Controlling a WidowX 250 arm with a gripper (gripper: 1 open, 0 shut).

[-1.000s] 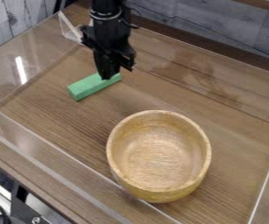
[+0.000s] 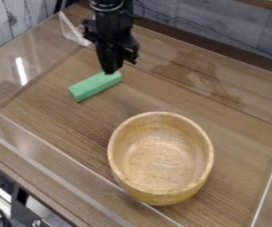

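My black gripper hangs in the upper middle of the camera view, shut, with nothing visible between its fingers. Just below and left of it a green rectangular block lies flat on the wooden table, set at a slant. A large tan bowl sits at the lower middle, apart from both.
The wooden table is clear to the right of the gripper and along the left. Its edge runs along the lower left, with dark cables beyond, and a wall borders the back right.
The gripper dipped toward the green block and has since moved up and back, away from it. The block and bowl look unmoved.
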